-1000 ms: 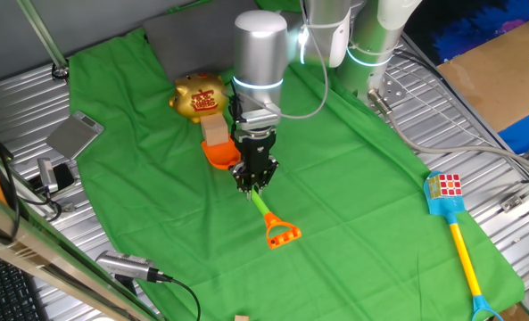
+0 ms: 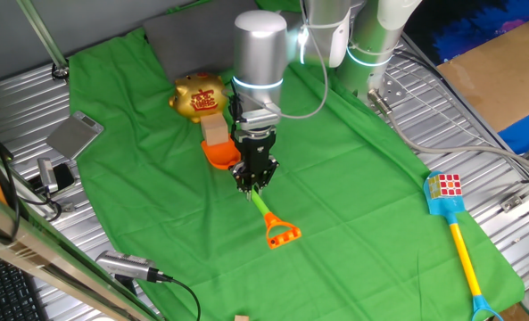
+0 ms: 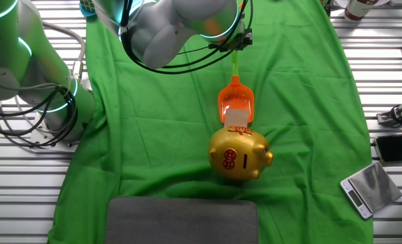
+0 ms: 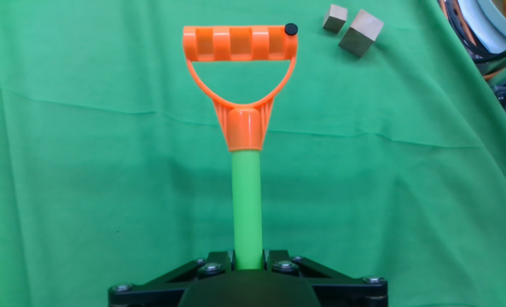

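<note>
A toy shovel with an orange scoop (image 2: 220, 153), a green shaft (image 4: 247, 209) and an orange D-shaped handle (image 2: 283, 234) lies on the green cloth. My gripper points down over the middle of the shaft. In the wrist view its black fingers sit close on both sides of the shaft and look shut on it. The handle extends ahead of the fingers. A wooden block (image 3: 237, 118) rests at the scoop's far end, against or very near a gold piggy bank (image 3: 236, 154). The arm hides part of the shaft in exterior view 1.
A blue-and-yellow shovel (image 2: 461, 254) with a puzzle cube (image 2: 445, 185) on its scoop lies at the right edge. Two wooden cubes (image 4: 361, 32) stand beyond the handle. A small scale (image 2: 75, 135) lies left, and a dark grey pad (image 3: 182, 220) behind the piggy bank.
</note>
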